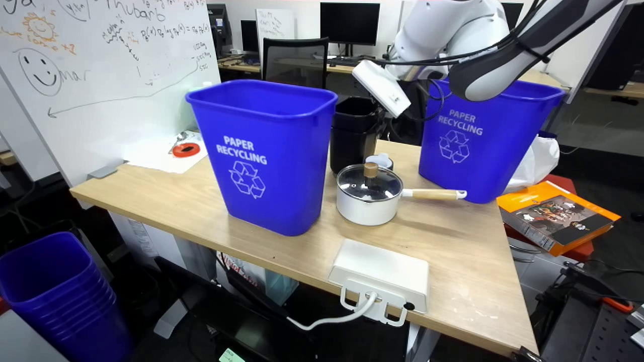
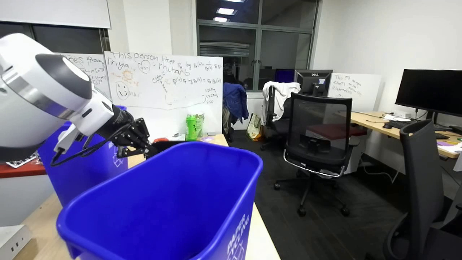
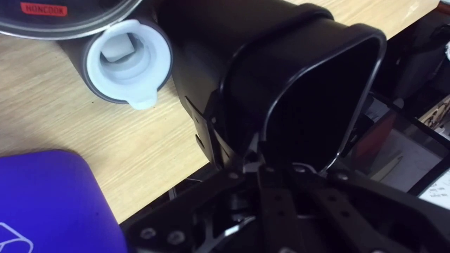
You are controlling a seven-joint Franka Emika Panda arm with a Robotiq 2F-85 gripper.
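Note:
My gripper is shut at the rim of a tall black bin (image 3: 270, 63) in the wrist view. The fingers lie against the bin's near edge, and no object shows between them; their tips are hard to make out, black against black. In exterior view 2 the gripper (image 2: 146, 149) points down behind the front blue bin's rim. The black bin (image 1: 351, 142) stands upright at the table's back edge in exterior view 1. Beside it are a cup with a pale lid (image 1: 380, 160) and a white pot (image 1: 367, 208) with a glass lid.
Two blue paper recycling bins, a left one (image 1: 265, 175) and a right one (image 1: 483, 151), flank the pot and black bin. A white box (image 1: 380, 268) with a cable sits at the front edge. Red tape (image 1: 185, 150) lies on paper at the left. The front right tabletop is clear.

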